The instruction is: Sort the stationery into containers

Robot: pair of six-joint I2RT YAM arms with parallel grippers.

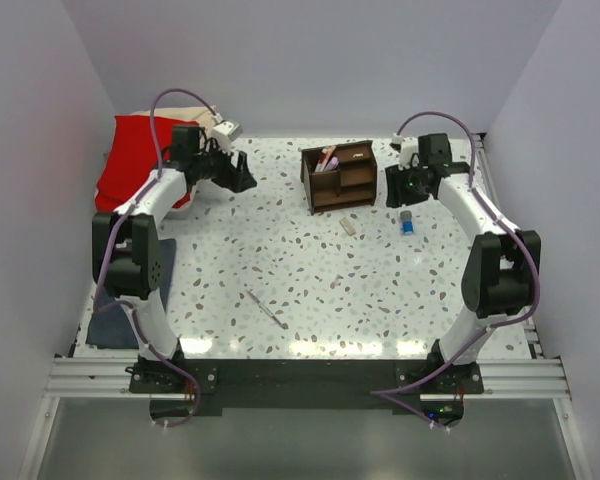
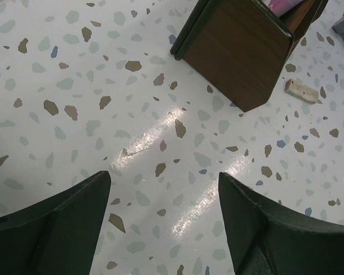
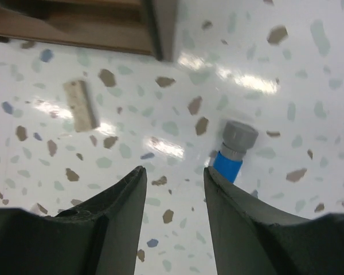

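Observation:
The wooden organizer (image 1: 357, 177) holds pens and pink items at the back centre. A beige eraser (image 1: 347, 225) lies in front of it. A blue glue stick with grey cap (image 3: 229, 157) lies right of that, below my right gripper, whose fingers are apart and empty. My left gripper stands open and empty over bare table, left of the organizer. A slim pen-like item (image 1: 266, 308) lies at the front left.
A red cloth (image 1: 130, 150) and a dark mat (image 1: 115, 325) lie along the left side. The middle of the speckled table (image 1: 270, 250) is mostly clear.

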